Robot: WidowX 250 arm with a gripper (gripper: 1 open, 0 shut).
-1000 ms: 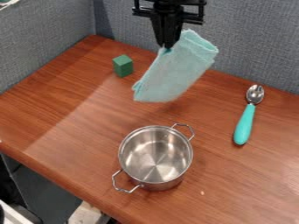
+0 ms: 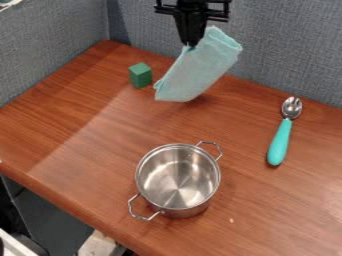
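Observation:
My gripper [image 2: 195, 40] is at the top centre of the camera view, shut on a pale mint cloth [image 2: 201, 68] that hangs down toward the back of the wooden table [image 2: 80, 140]. Whether the cloth's lower corner touches the table I cannot tell. A steel pot [image 2: 177, 180] with two handles stands at the front centre. A small green block [image 2: 140, 75] sits left of the cloth. A spoon with a turquoise handle [image 2: 281, 140] lies on the right.
Grey padded walls [image 2: 287, 45] border the table at the back and left. Bare wood is clear at the left, middle and front right. The table's edge runs along the lower left.
Over the last second my gripper has moved back and slightly up, away from the pot, carrying the cloth with it. The pot, block and spoon have not moved.

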